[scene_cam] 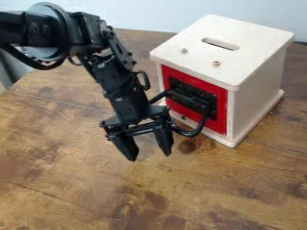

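A black robot arm hangs in from the upper left, its gripper [145, 144] pointing down over the wooden table, with the two fingers apart and nothing seen between them. Behind it to the right stands a pale wooden box [246, 94] with a slot in its flat top, two small knobs and a red front panel [222, 125]. A black fitting [192, 92] with a bent bar is on that panel, partly behind the arm.
The wooden table [144, 198] is clear in front and to the left. A light wall or floor shows beyond its far edge at the upper left.
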